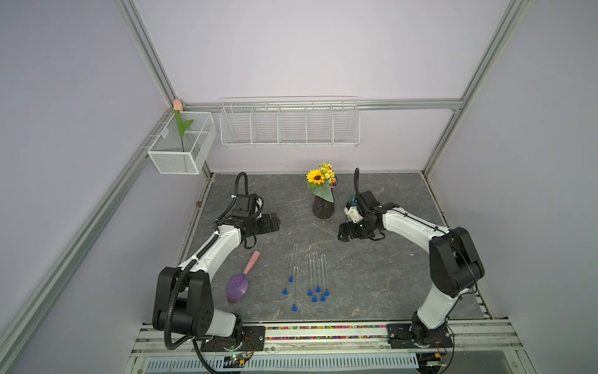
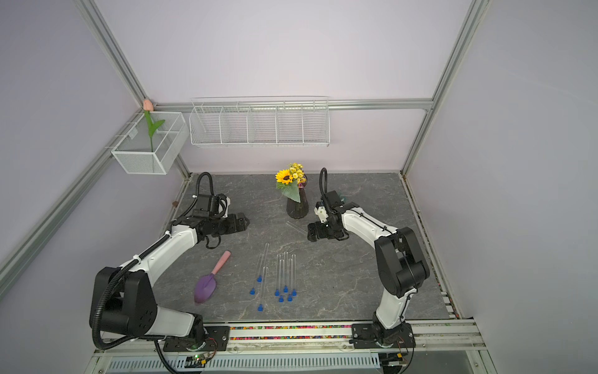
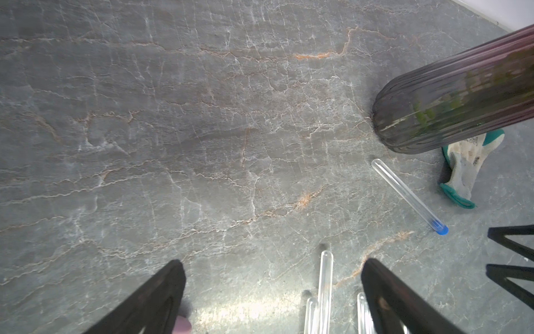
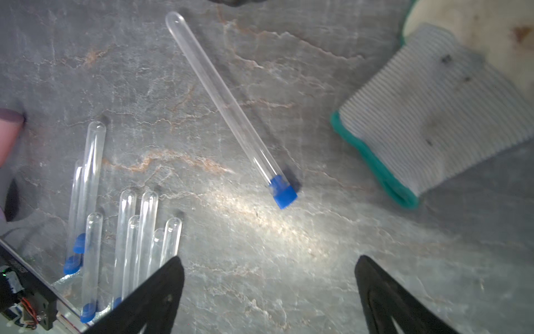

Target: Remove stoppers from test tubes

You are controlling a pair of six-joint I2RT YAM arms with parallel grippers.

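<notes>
One clear test tube lies diagonally by itself, its blue stopper in its end toward the right. My right gripper is open over the table beyond that stopper, nothing between its fingers. In the top left view it hides the stopper from sight. Several more stoppered tubes lie in the front middle, blue ends toward the front edge. Over the table's left side, my left gripper is open and empty; the lone tube shows to its right.
A dark vase with flowers stands behind the lone tube. A work glove lies to the tube's right. A purple scoop with a pink handle lies at the front left. The front right of the table is clear.
</notes>
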